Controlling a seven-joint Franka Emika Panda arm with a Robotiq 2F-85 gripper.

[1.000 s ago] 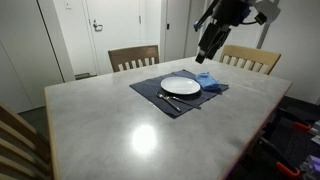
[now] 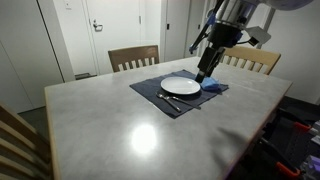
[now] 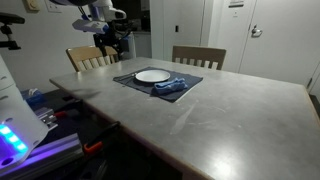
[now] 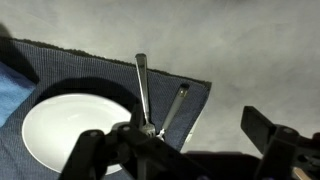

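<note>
On a dark placemat (image 2: 152, 87) rests a white plate (image 2: 180, 85). Two pieces of silverware, a fork (image 4: 144, 90) and a second utensil (image 4: 176, 104), lie side by side along the plate's edge; their handles show in the wrist view. A blue cloth napkin (image 3: 169, 86) sits bunched on the placemat at the plate's other side. Above the table, my gripper is open, its two fingers wide apart. The far ends of the utensils pass out of sight behind the left finger in the wrist view. Nothing is held.
Wooden chairs (image 2: 134, 57) stand around the white table (image 2: 100, 125). Much of the tabletop away from the placemat is bare. A white door (image 3: 258, 32) is in the background.
Over the last second my gripper has come lower and closer to the placemat area, now partly covering the blue napkin in exterior view 1. Plate and utensils have stayed put.
</note>
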